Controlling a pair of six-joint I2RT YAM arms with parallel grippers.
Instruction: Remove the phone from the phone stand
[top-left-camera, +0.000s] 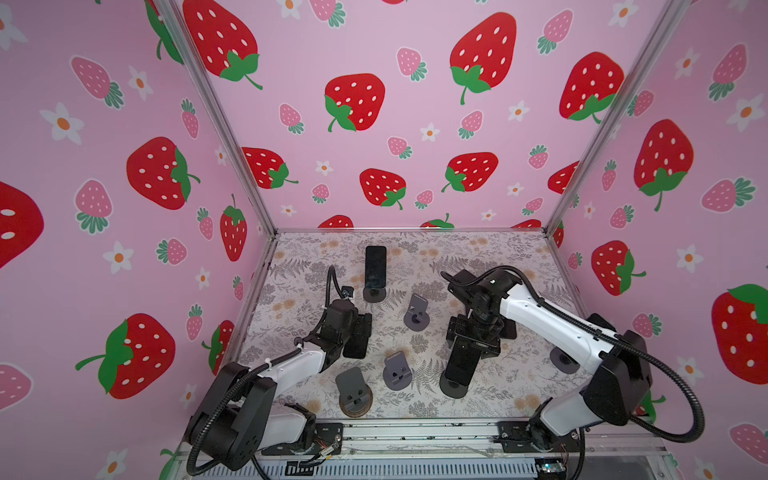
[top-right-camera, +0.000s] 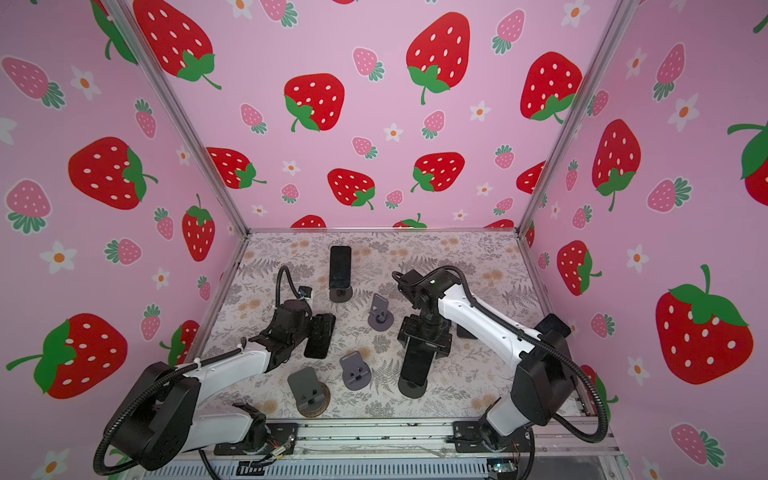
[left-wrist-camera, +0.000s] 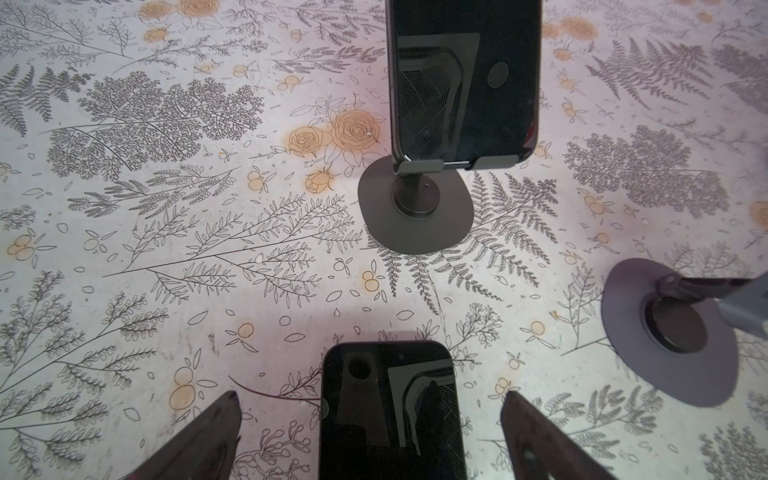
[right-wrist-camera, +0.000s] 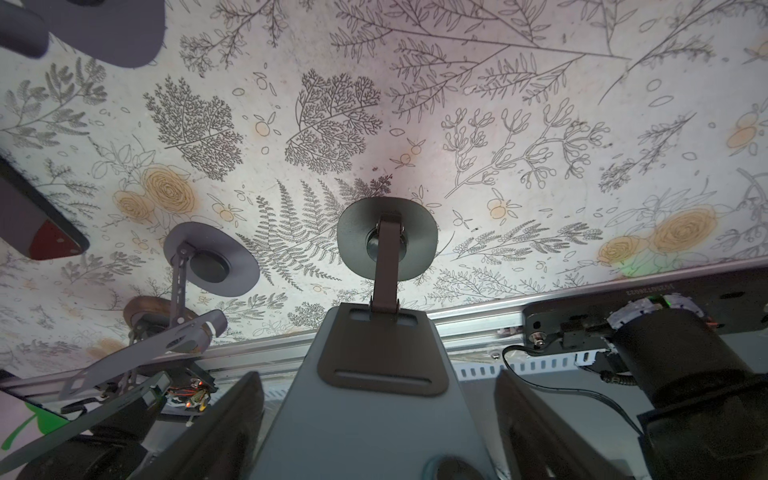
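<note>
In the right wrist view a bluish-grey phone (right-wrist-camera: 376, 436) leans on a dark phone stand, its round base (right-wrist-camera: 422, 244) on the table. From the top left view its black screen (top-left-camera: 461, 365) faces the front. My right gripper straddles the phone's upper part, fingers parted, a narrow gap showing on each side. The phone's top end is out of frame. Over on the left, my left gripper is open above a black phone (left-wrist-camera: 390, 412) lying flat, with a finger to each side and not touching it.
Another phone (top-left-camera: 375, 268) stands upright on a stand at the back left. Empty grey stands (top-left-camera: 416, 312) (top-left-camera: 397, 372) occupy the middle and front. One more stand (top-left-camera: 564, 360) is at the far right. The table's back right is clear.
</note>
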